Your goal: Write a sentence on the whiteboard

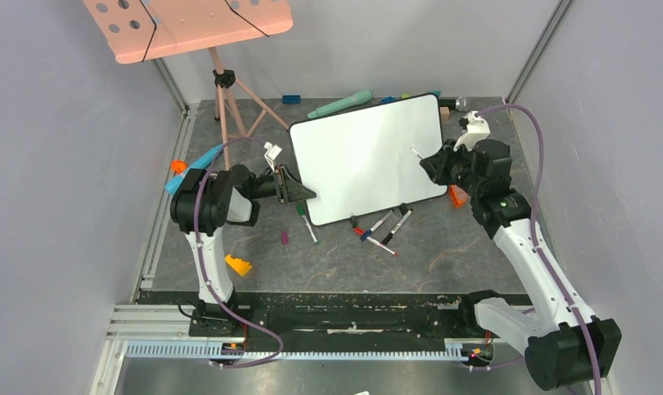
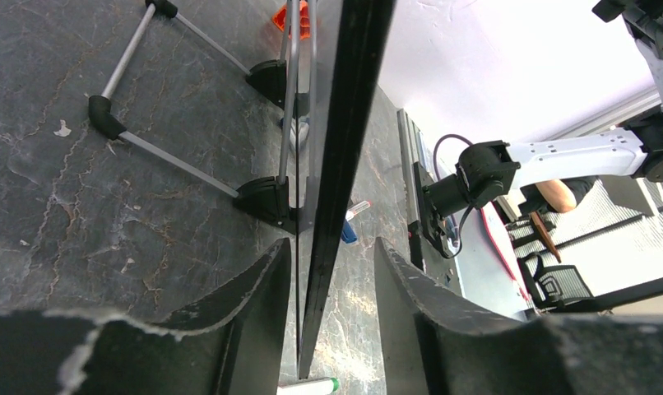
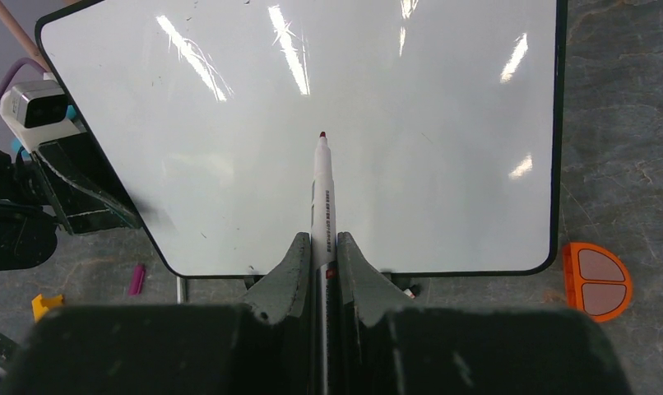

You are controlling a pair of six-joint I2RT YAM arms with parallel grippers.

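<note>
The whiteboard (image 1: pixel 368 156) stands tilted on the table, its visible face blank apart from glare and faint marks. My left gripper is at the board's left edge, seen end-on in the left wrist view, with its fingers apart on either side of the black frame. My right gripper is shut on a white marker (image 3: pixel 322 197), whose dark red tip points at the board's middle; whether it touches the surface cannot be told.
Several markers (image 1: pixel 376 245) lie before the board, with a green one (image 1: pixel 308 226), a pink item (image 1: pixel 284 238) and a yellow piece (image 1: pixel 237 264). An orange object (image 3: pixel 597 276) lies at the right. The pink easel (image 1: pixel 188 29) stands back left.
</note>
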